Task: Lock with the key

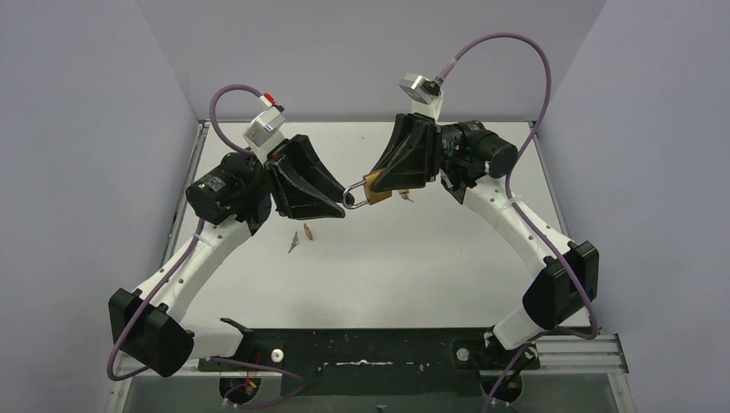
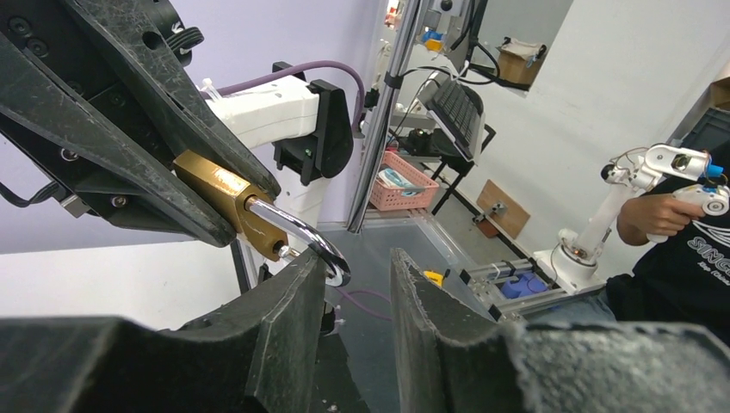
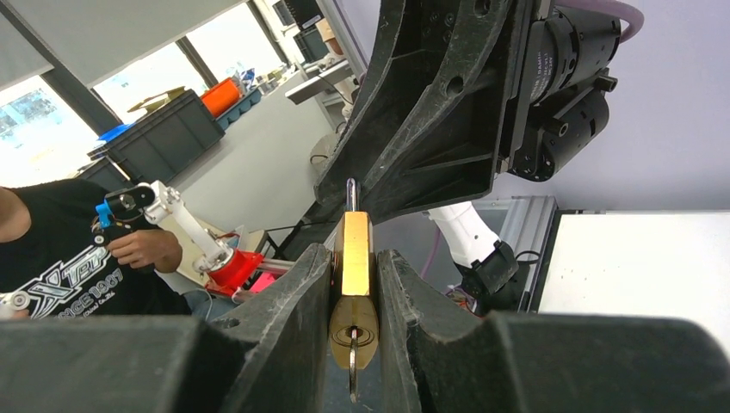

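My right gripper is shut on a brass padlock, its shackle pointing at the left gripper. A thin metal piece, seemingly a key seen edge-on, sticks out at the padlock's keyhole end in the right wrist view. My left gripper is part open, with a visible gap between its fingertips. The shackle curves close to one left finger; whether they touch I cannot tell. From above, the left fingertips overlap the shackle's rounded end.
On the white table lie a small grey metal piece and a small brass one, below the left gripper. Another small brass-and-grey item shows beside the right gripper. The table's front half is clear.
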